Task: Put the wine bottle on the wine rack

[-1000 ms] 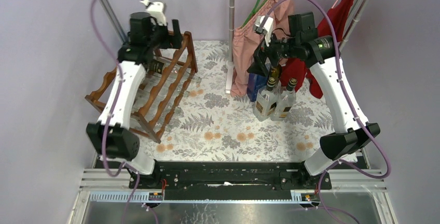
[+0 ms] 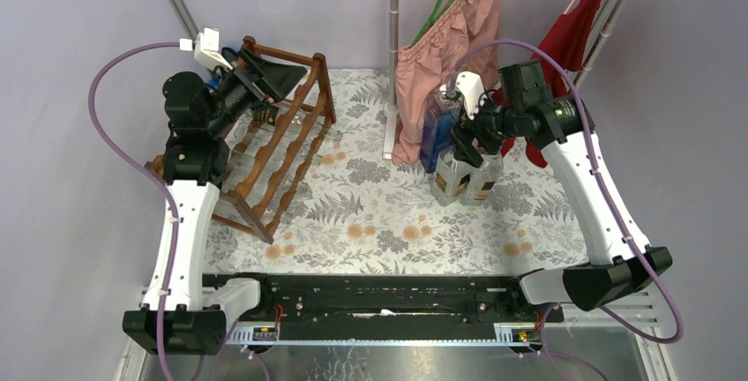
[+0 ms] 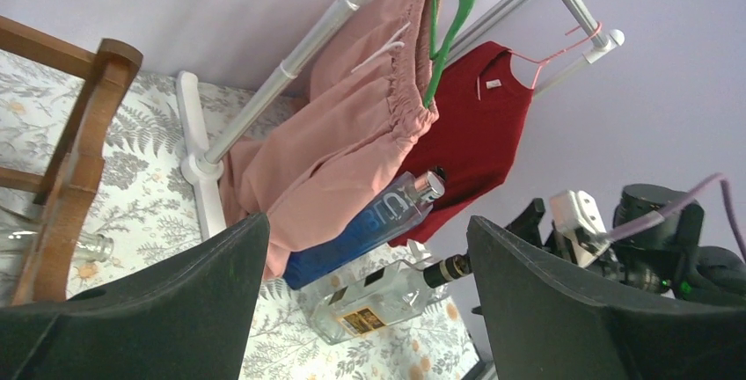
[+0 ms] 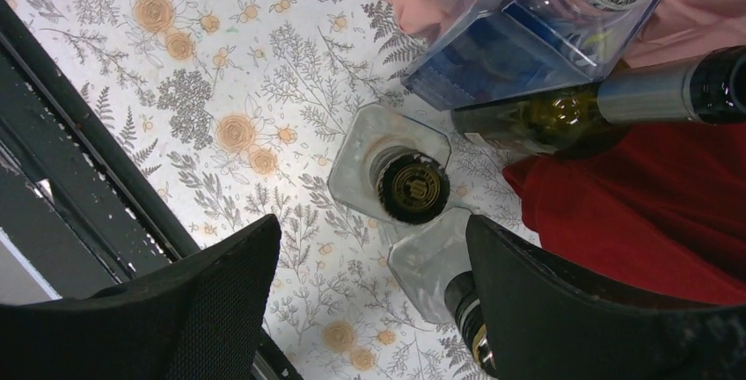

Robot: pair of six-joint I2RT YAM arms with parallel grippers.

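Note:
The wooden wine rack (image 2: 251,217) stands at the left of the table, with bottles lying in it. Above its far end, my left gripper (image 2: 275,83) is open and empty. Two clear, square-bodied bottles with dark caps stand upright on the right: one clear bottle (image 4: 354,167) and another clear bottle (image 4: 422,279) touching or nearly touching it. My right gripper points down over them, open, with the first bottle's cap showing between its fingers and the second bottle's neck partly behind the right finger (image 4: 563,301). In the top view the right gripper hides both caps.
A blue bottle (image 4: 484,63) and a dark green wine bottle (image 4: 537,123) stand close behind the clear ones. Pink cloth (image 2: 441,46) and a red garment (image 2: 573,37) hang beside a metal pole (image 2: 394,28). The table's middle (image 2: 370,213) is bare.
My right gripper has moved rightward and toward the front, down over the clear bottles' caps. The left arm has swung left over the rack.

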